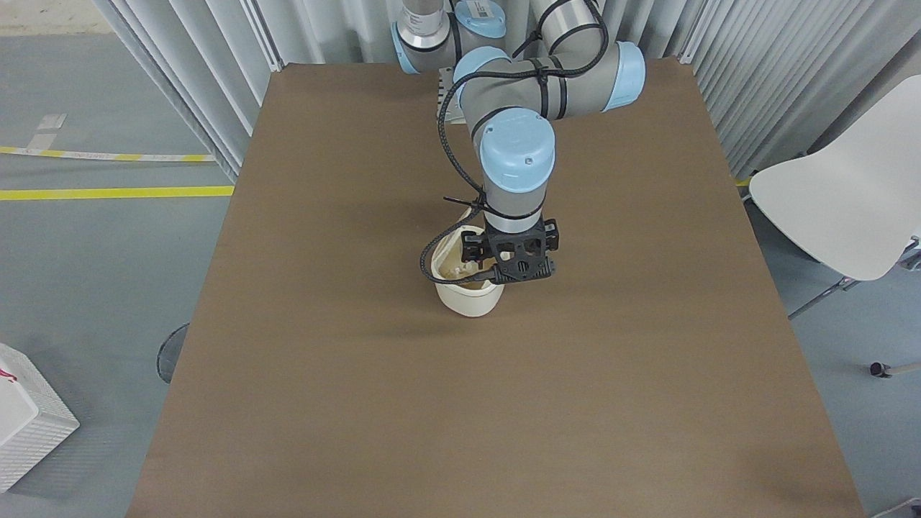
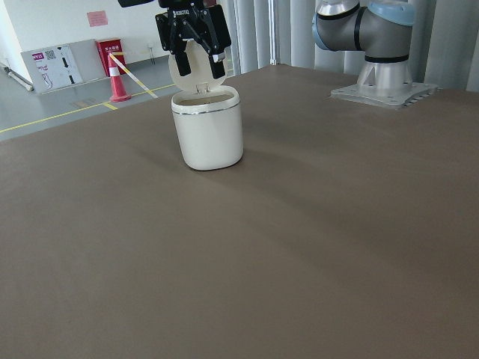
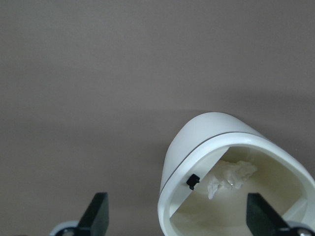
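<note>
A small white bin [image 2: 207,134] stands on the brown table [image 1: 493,397], its lid [image 2: 191,73] raised. In the wrist view the bin's opening [image 3: 231,201] shows at lower right, with crumpled white tissue [image 3: 230,176] inside. My black gripper [image 2: 200,70] hangs over the bin in front of the lid, its fingers apart. The wrist view shows nothing held between them. In the front view the arm hides part of the bin.
My arm [image 2: 379,52] stands on a plate at the back of the table. A white chair [image 1: 842,181] is beside the right edge, off the table. The rest of the tabletop is clear.
</note>
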